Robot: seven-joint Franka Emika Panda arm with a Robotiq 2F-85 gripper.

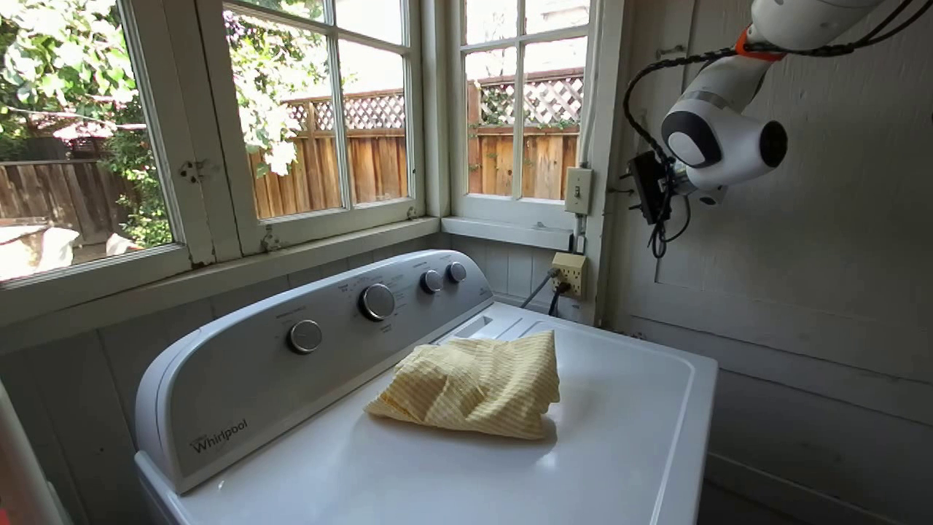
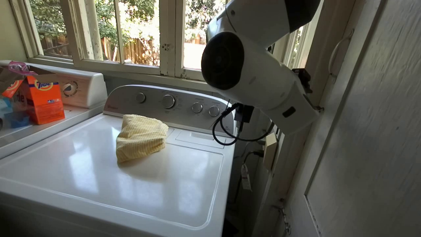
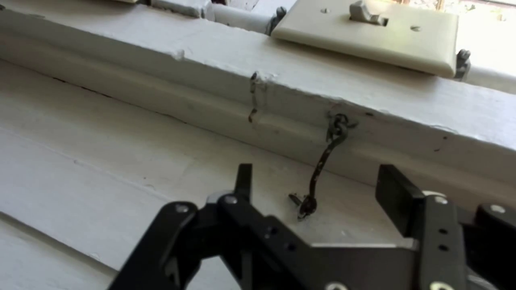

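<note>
A crumpled yellow striped cloth (image 1: pixel 472 385) lies on the white top of the washer (image 1: pixel 630 411), close to its control panel. Exterior view 2 shows the same cloth (image 2: pixel 141 137) left of the middle of the lid. High at the right, well away from the cloth, the arm holds my gripper in front of the white wooden door and frame. Its two black fingers stand wide open with nothing between them. Behind that gap a dark metal hook latch (image 3: pixel 321 166) hangs from the frame; I cannot tell how far off it is.
A light switch (image 1: pixel 578 189) and an outlet box with plugged cords (image 1: pixel 570 273) sit on the frame behind the washer. An orange Tide box (image 2: pixel 44 98) stands on the machine at left. Much of the washer's lid is clear. Cables (image 2: pixel 227 136) dangle near the wrist.
</note>
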